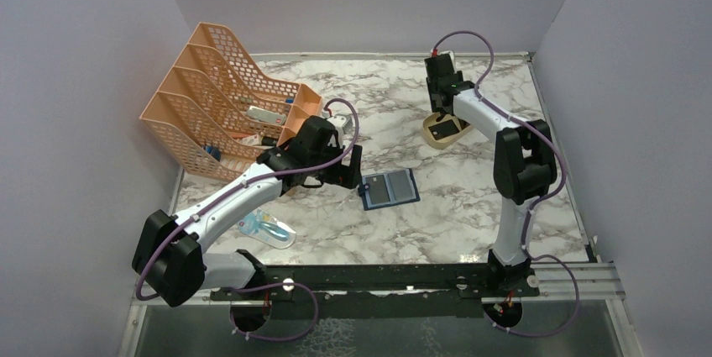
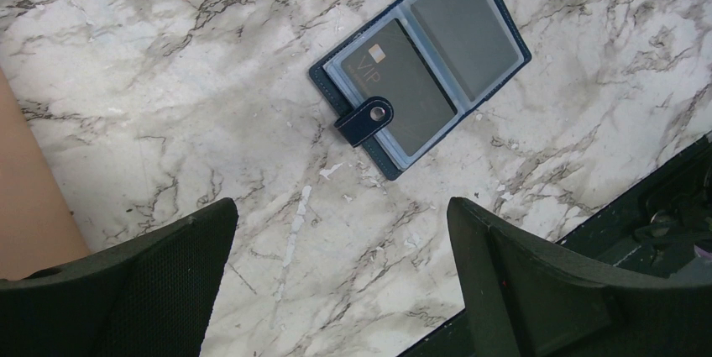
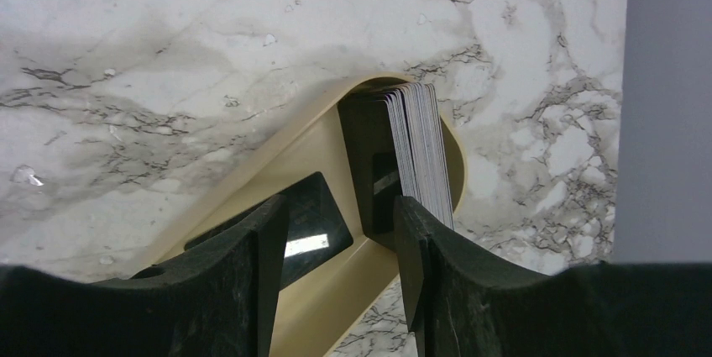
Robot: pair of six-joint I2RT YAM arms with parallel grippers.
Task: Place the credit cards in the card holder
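Note:
The blue card holder (image 1: 390,189) lies unfolded on the table. In the left wrist view a dark card marked VIP (image 2: 395,88) fills one clear sleeve; the other sleeve (image 2: 466,29) shows plain grey. Left of the holder, my left gripper hangs open and empty. At the back right, a beige oval tray (image 3: 252,168) holds a stack of cards (image 3: 420,147) standing on edge at one end and a black card (image 3: 311,223) lying flat. My right gripper is over this tray, open, with nothing gripped. Its fingers cover part of the flat card.
An orange basket (image 1: 186,122) with small items stands at the left. A blue blister pack (image 1: 267,228) lies at the front left. Walls close in the back and sides. Table between holder and tray is bare.

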